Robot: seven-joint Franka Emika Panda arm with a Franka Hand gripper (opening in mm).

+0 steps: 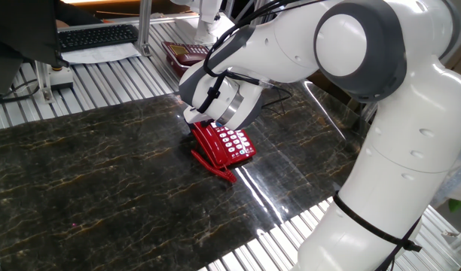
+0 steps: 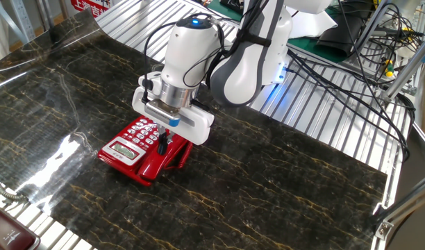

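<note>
A red desk phone point(image 2: 122, 146) with pale keys and a small display lies on the dark marbled sheet. Along one side of its keypad runs a smooth red part, which looks like the handset point(image 2: 151, 165); a thin red strip, perhaps the cord point(image 1: 213, 167), lies beside it. My gripper point(image 2: 164, 144) points down over this side of the phone, its dark fingertips at the smooth red part. Whether they touch it or have it between them cannot be made out. In exterior view 1 the phone point(image 1: 229, 141) shows below my wrist, which hides the fingers.
Behind the sheet, on the ribbed metal table, are a second, dark red phone point(image 1: 187, 54) and a black keyboard point(image 1: 99, 36). Loose black cables point(image 2: 358, 90) hang at the right in exterior view 2. Much of the marbled sheet point(image 1: 87, 181) is bare.
</note>
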